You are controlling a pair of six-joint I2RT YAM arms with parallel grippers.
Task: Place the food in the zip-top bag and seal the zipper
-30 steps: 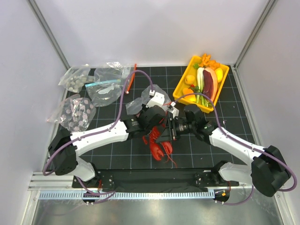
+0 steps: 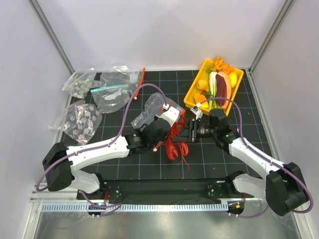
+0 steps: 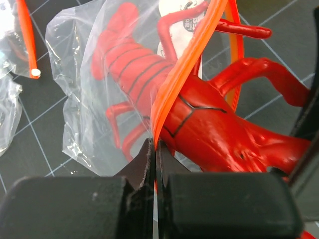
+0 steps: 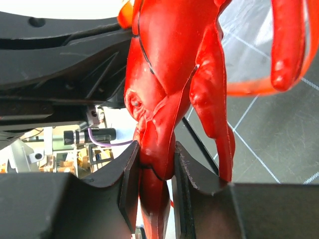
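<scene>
A red lobster (image 3: 209,129) lies partly inside a clear bag (image 3: 79,99) with an orange zipper edge (image 3: 182,67); its tail and some legs show through the plastic. In the left wrist view my left gripper is shut on that zipper edge. In the right wrist view my right gripper is shut on the lobster's front part. In the top view both grippers meet over the lobster at the middle of the black mat, and the claws hang out toward the front.
A yellow crate (image 2: 192,92) of toy produce stands at back right. Other bags (image 2: 112,99) lie at back left. The front corners of the mat (image 2: 234,169) are mostly clear apart from my arms.
Over the last second my right gripper has moved rightward with the lobster, whose claws shifted right too. The left gripper and the bag have also shifted.
</scene>
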